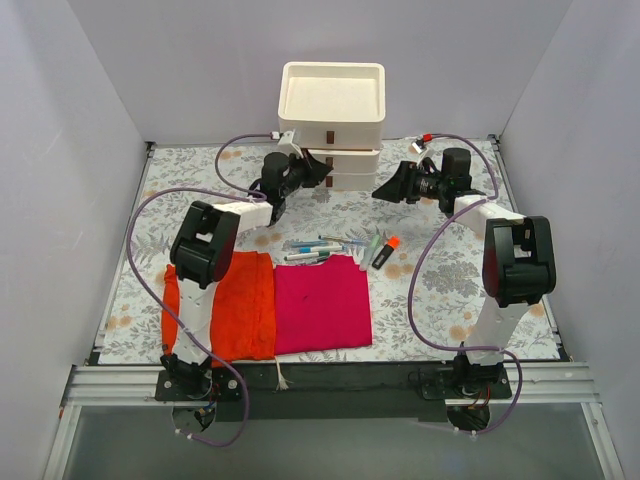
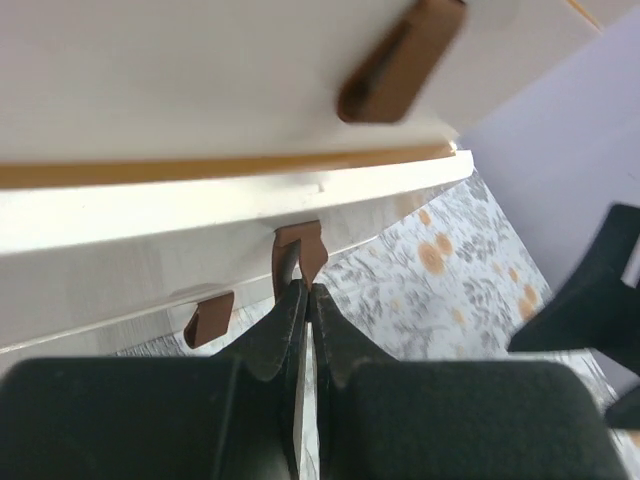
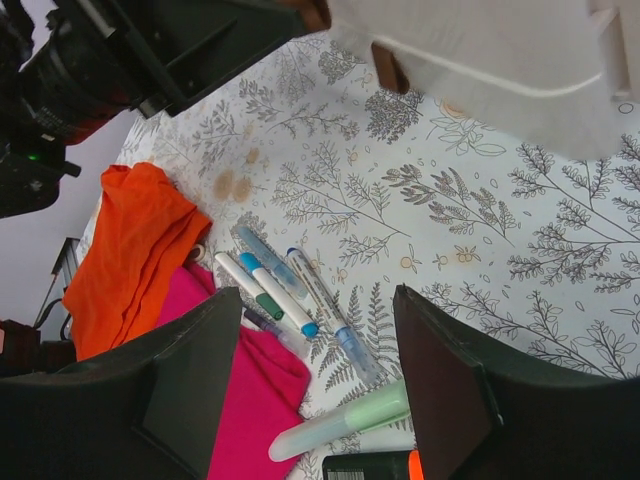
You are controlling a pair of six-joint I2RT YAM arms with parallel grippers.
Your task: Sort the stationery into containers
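A white drawer unit (image 1: 332,98) stands at the back, and its middle drawer (image 1: 360,160) juts out a little past the one above. In the left wrist view, the tips of my left gripper are closed together on that drawer's brown handle (image 2: 302,243). Open and empty, my right gripper hovers above the table. Beneath it lie a white pen (image 3: 322,300), a blue-capped marker (image 3: 285,297), a green-capped marker (image 3: 250,287), a green tube (image 3: 345,420) and a black marker with an orange cap (image 1: 385,252).
A crimson cloth (image 1: 325,310) and an orange cloth (image 1: 230,305) cover the front left of the table. The patterned tabletop (image 1: 460,290) is bare at the front right. A lower drawer handle (image 2: 210,318) shows beneath the middle one.
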